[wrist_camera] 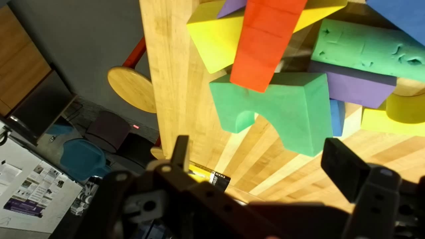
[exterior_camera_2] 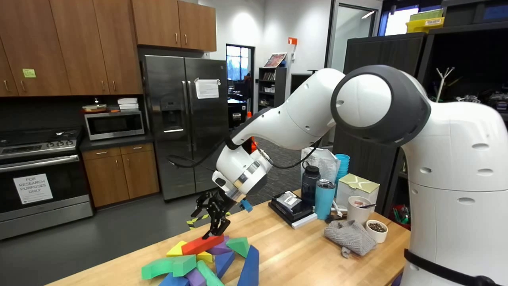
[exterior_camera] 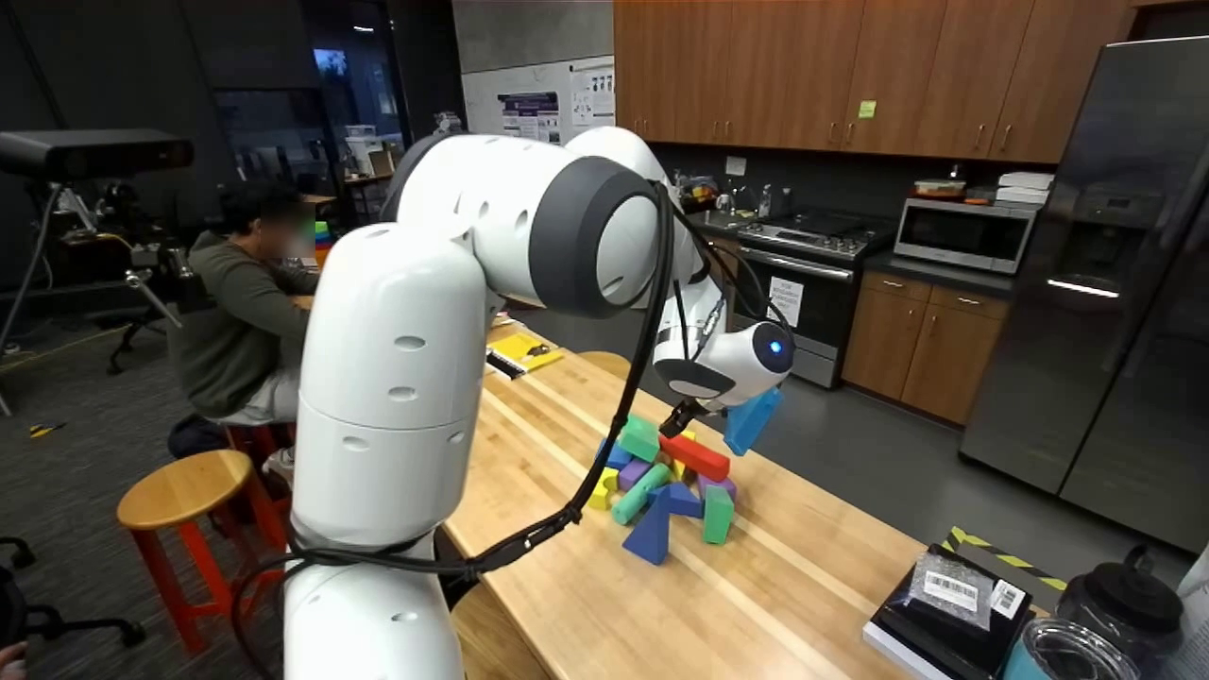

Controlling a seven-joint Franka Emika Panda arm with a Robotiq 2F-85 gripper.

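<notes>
A heap of foam blocks lies on the wooden table. On its top rests a long red block (exterior_camera: pixel 694 457), tilted across yellow pieces (wrist_camera: pixel 215 34) with one end on the green arch block (wrist_camera: pixel 275 107). My gripper is open, its two black fingers wide apart with nothing held. In exterior view 2 the gripper (exterior_camera_2: pixel 209 217) hangs just above the red block (exterior_camera_2: pixel 202 244). The green arch shows between and beyond the fingers in the wrist view. Around it lie a green cylinder (exterior_camera: pixel 641 494), a purple block (wrist_camera: pixel 356 84) and blue wedges (exterior_camera: pixel 649 533).
The table's far edge runs close behind the heap. Toward its right end stand a black box (exterior_camera_2: pixel 291 205), a dark bottle (exterior_camera_2: pixel 310 183), a blue tumbler (exterior_camera_2: pixel 325 198) and a grey cloth (exterior_camera_2: pixel 351 234). Bare tabletop (exterior_camera: pixel 737 601) separates these from the blocks.
</notes>
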